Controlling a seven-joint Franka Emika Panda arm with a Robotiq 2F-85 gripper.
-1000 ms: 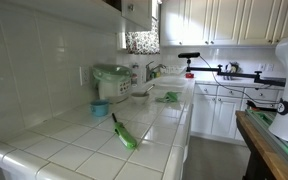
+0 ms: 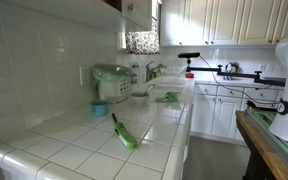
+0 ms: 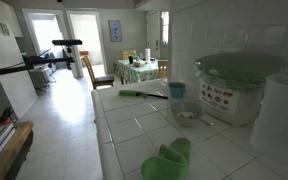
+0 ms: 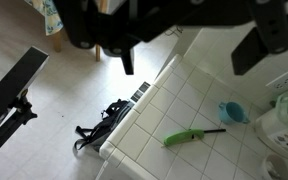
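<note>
Across the wrist view's upper part, my gripper stands open, its two dark fingers wide apart with nothing between them. Below it in that view, a green lighter point(image 4: 184, 137) with a thin black tip lies on the white tiled counter point(image 4: 159, 105). Beside the tip is a small blue cup point(image 4: 233, 112). Exterior view 1 also has the lighter point(image 2: 124, 134) near the counter's front edge, clear of the cup point(image 2: 100, 108). Neither exterior view shows the gripper's fingers.
A white container with a green lid point(image 2: 112, 80) stands against the wall. Near it are a small bowl point(image 3: 186, 113) and a crumpled green cloth point(image 3: 167, 162). A wooden tabletop point(image 2: 269, 145) lies across the aisle. Bare tiles surround the lighter.
</note>
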